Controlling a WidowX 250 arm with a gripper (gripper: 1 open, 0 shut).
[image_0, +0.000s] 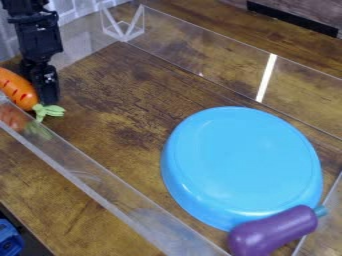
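Note:
My black gripper (38, 75) is at the far left, low inside a clear-walled enclosure. An orange carrot (18, 88) with a pale green top lies against it on the left, beside the wall. Whether the fingers are open, shut or holding the carrot cannot be made out.
A large blue disc (241, 160) fills the right of the enclosure, with a purple eggplant (271, 233) at its lower right. Clear walls (123, 197) run round the wooden floor. The middle-left floor is bare. A blue object (10, 240) sits outside at the lower left.

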